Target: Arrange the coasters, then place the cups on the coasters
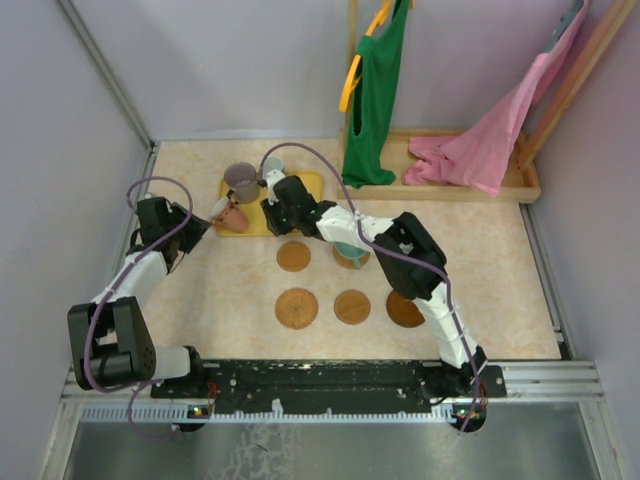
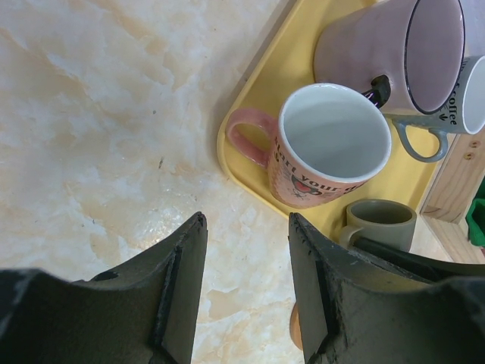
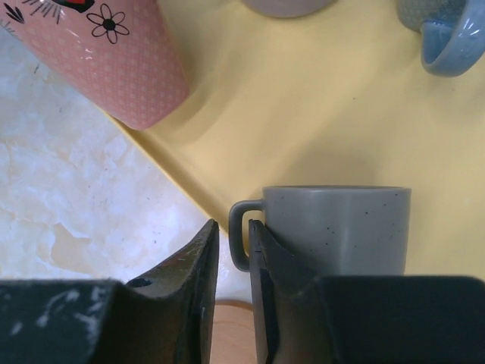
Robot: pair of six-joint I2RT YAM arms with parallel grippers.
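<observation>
In the right wrist view a grey cup [image 3: 341, 227] lies on the yellow tray [image 3: 303, 136], its handle pointing left. My right gripper is at that handle [image 3: 236, 243], its fingers part open, one to each side, with a small gap still showing. The arm mostly hides this cup from above. Round coasters lie in front of the tray: a small brown one [image 1: 293, 256], a larger patterned one [image 1: 297, 308] and wooden ones [image 1: 352, 306]. My left gripper stands open and empty, left of the tray near the pink cup [image 2: 303, 178].
A mauve cup [image 1: 241, 182] and a blue-grey cup [image 2: 455, 106] share the tray. A teal cup [image 1: 352, 250] sits on a coaster under the right arm. At the back right is a wooden rack [image 1: 460, 193] with hanging cloths. The front left of the table is clear.
</observation>
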